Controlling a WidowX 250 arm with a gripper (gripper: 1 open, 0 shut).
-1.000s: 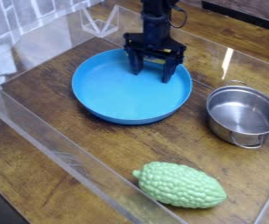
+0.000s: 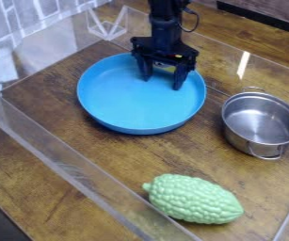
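My dark gripper (image 2: 162,68) hangs over the back part of a blue plate (image 2: 139,99), its fingers low at the plate's rear rim. Its fingers are apart, with the blue plate showing between the tips. A steel pot (image 2: 260,123) with handles sits to the right of the plate. A pale green bumpy vegetable (image 2: 195,200), like a bitter gourd, lies at the front right.
Clear plastic walls run around the wooden table (image 2: 72,179), along the left, back and right. The table's left and middle front are bare. A tiled surface shows at the back left.
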